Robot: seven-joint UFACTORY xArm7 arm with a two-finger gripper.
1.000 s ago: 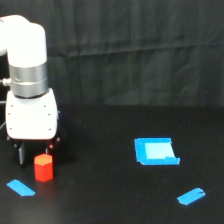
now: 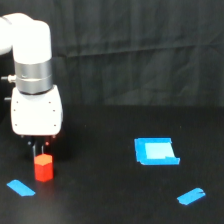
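Observation:
A small red block sits on the dark table at the left of the camera view. My white arm comes down from the upper left, and its gripper is just above or behind the block's top. The dark fingers blend into the black background. I cannot tell whether they touch the block or how far apart they stand.
A white square edged with blue tape lies on the table to the right. One blue tape strip lies in front and left of the block, another blue strip near the front right. Bare table separates the block from the square.
The arm has shifted slightly right, so the gripper is now more nearly in line with the red block. Block, white square and tape strips appear unmoved.

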